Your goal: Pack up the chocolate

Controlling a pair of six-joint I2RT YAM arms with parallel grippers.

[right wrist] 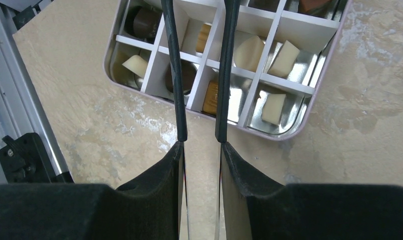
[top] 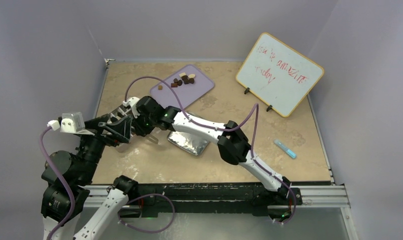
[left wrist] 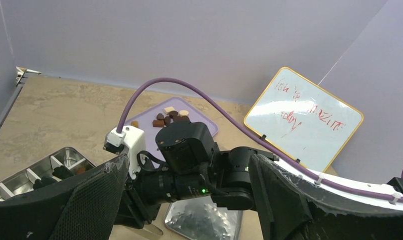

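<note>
The compartment box (right wrist: 304, 87) sits at the left of the table, with pale, caramel and dark chocolates in its compartments in the right wrist view. My right gripper hangs over it, fingers apart; whether anything small is between the tips, out at the frame's top, is hard to tell. My left gripper is raised at the left, near the box, its fingers apart with nothing held. More chocolates (left wrist: 170, 119) lie on the purple tray (top: 199, 92) at the back.
A metal tray (top: 187, 145) lies front centre, partly under the right arm. A whiteboard (top: 279, 75) stands at the back right, and a blue pen (top: 285, 149) lies at the right.
</note>
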